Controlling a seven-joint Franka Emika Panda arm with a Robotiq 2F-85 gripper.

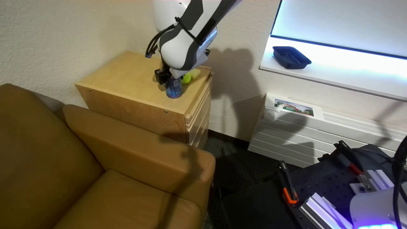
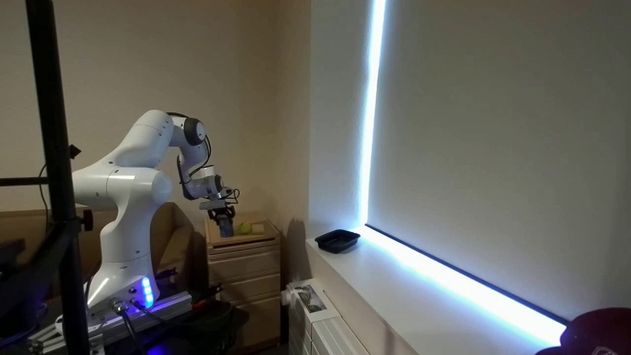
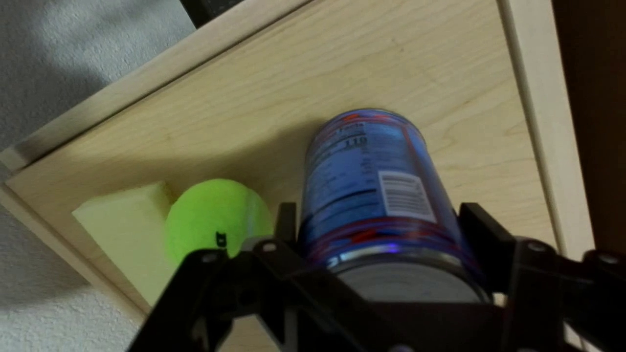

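A blue can (image 3: 369, 176) with a red-trimmed label and a barcode stands between the two black fingers of my gripper in the wrist view. The fingers lie close against its two sides, and the gripper looks shut on it. In exterior view 1 the can (image 1: 174, 88) is at the front right of the wooden cabinet top (image 1: 126, 76), its upper end covered by the gripper. From exterior view 2, the can (image 2: 226, 227) appears below the fingers. Whether its base touches the wood is hard to tell.
Beside the can lie a yellow-green tennis ball (image 3: 214, 220) and a pale yellow block (image 3: 126, 229). Raised edging (image 3: 176, 67) borders the cabinet top. A dark blue tray (image 1: 291, 58) sits on the windowsill. The brown sofa (image 1: 141, 141) stands in front of the cabinet.
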